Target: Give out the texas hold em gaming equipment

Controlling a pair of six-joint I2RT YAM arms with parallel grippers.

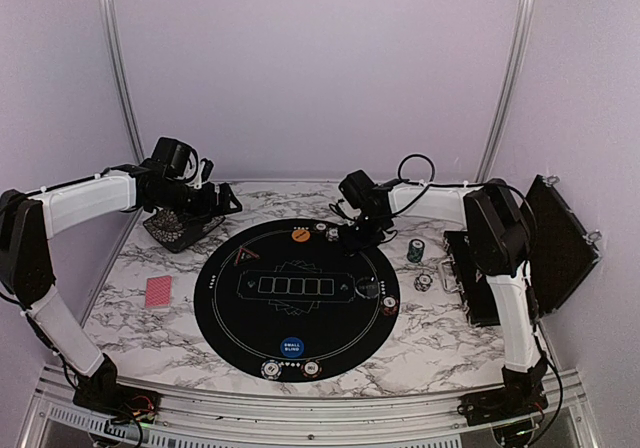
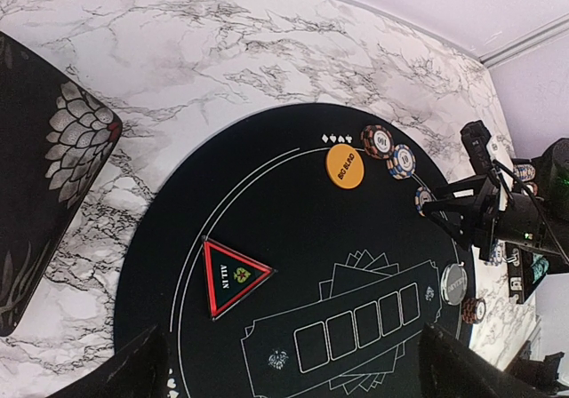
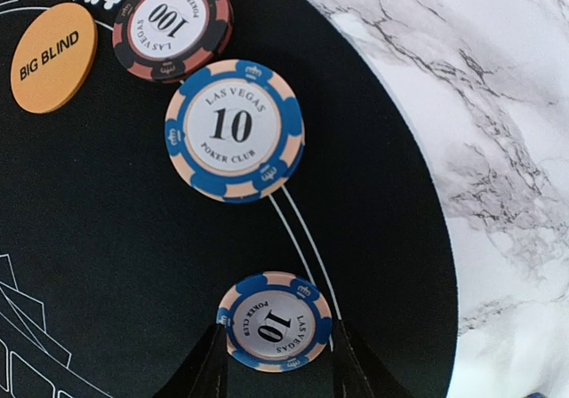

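Note:
My right gripper is parted around a blue-and-cream 10 chip [image 3: 276,322] low over the black poker mat [image 1: 270,323]. One fingertip appears close against the chip's left edge, and a slim gap shows at its right. Another 10 chip [image 3: 235,130] lies farther up the mat, touching or overlapping a red-brown 100 chip [image 3: 172,27] beside the orange BIG BLIND disc [image 3: 53,58]. At the upper left, my left gripper [image 1: 228,200] hangs open and empty near the dark patterned case [image 1: 180,230]. The ALL IN triangle [image 2: 233,278] rests on the mat.
Right of the mat stand a green chip stack [image 1: 415,251] and more chips [image 1: 423,282], close to the open black case [image 1: 560,238]. Red cards [image 1: 158,291] lie at left. A blue SMALL BLIND disc [image 1: 291,348] has chips in front. The mat's middle is clear.

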